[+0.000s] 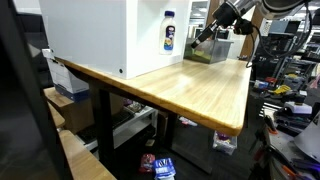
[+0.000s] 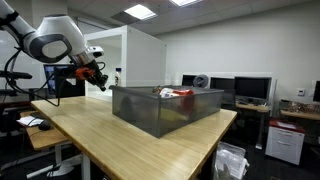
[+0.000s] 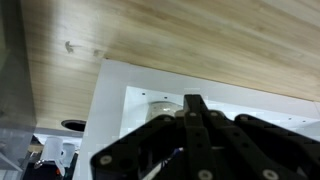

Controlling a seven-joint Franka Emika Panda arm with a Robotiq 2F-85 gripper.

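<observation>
My gripper [image 1: 199, 42] hangs above the wooden table, in front of the white shelf unit [image 1: 92, 35]. In the wrist view its black fingers [image 3: 196, 104] are together, and nothing shows between them. A bottle with a blue cap and a dark blue label [image 1: 167, 32] stands upright in the open part of the white unit. From exterior view 1 the gripper appears to the right of this bottle, apart from it. A rounded pale top [image 3: 165, 109] shows behind the fingers in the wrist view, mostly hidden by the gripper.
A grey bin [image 2: 158, 113] holding several coloured items stands on the table; its side also edges the wrist view at left. Bare wooden tabletop [image 1: 185, 88] lies in front of the white unit. Boxes and loose items are on the floor below.
</observation>
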